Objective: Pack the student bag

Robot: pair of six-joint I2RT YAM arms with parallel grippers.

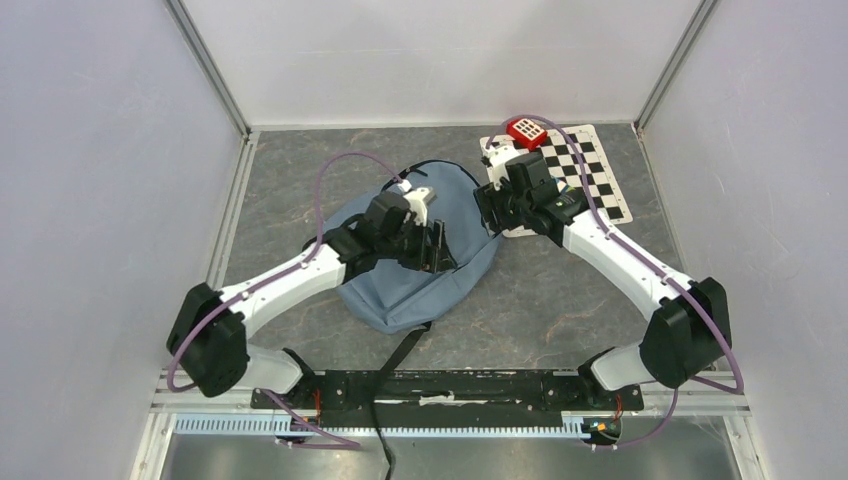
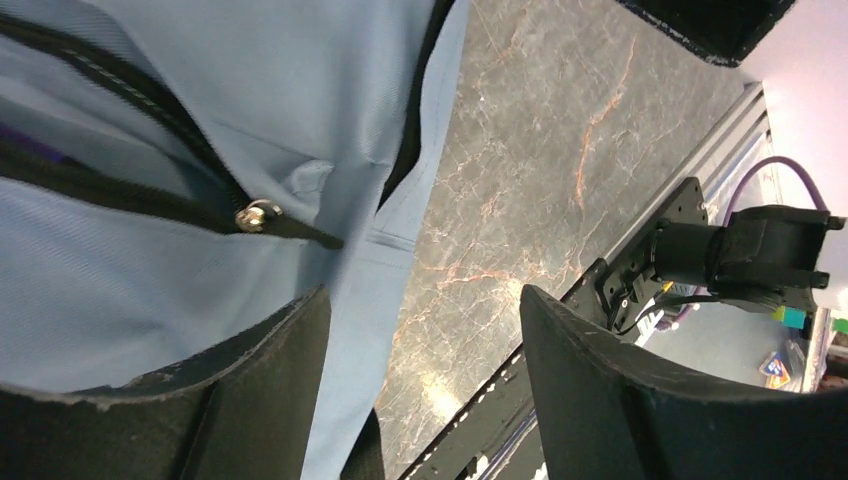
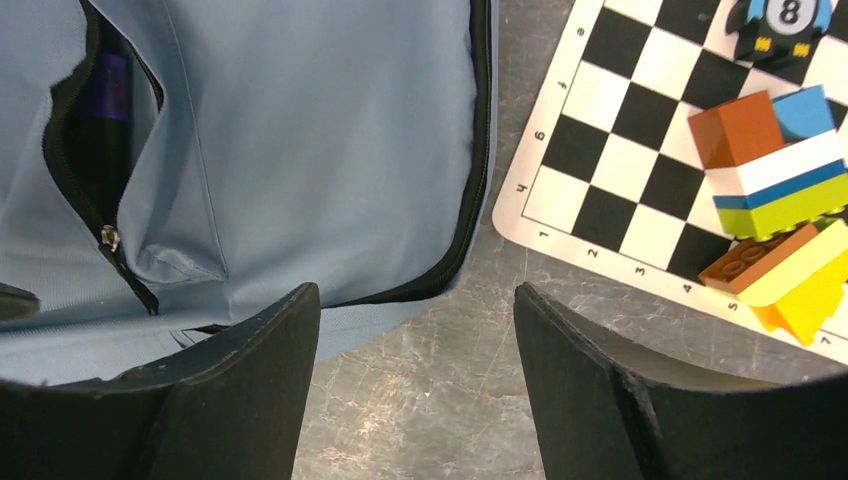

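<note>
The blue-grey student bag (image 1: 462, 290) lies on the floor, its strap trailing toward the front. My left gripper (image 1: 440, 262) is over the bag's lower right part, its fingers apart with nothing between them. In the left wrist view, the front pocket's zipper pull (image 2: 257, 215) lies to the left of those fingers. My right gripper (image 1: 490, 212) stands open at the bag's right edge; its fingers appear empty. Through the parted pocket zip the right wrist view shows a dark item with a purple end (image 3: 104, 105). What else the bag contains is hidden.
A chequered board (image 3: 640, 150) lies right of the bag, holding toy bricks (image 3: 785, 190) and a figure marked 8 (image 3: 785, 22). A red box with white squares (image 1: 526, 132) is at its top edge. Floor in front of the board is clear.
</note>
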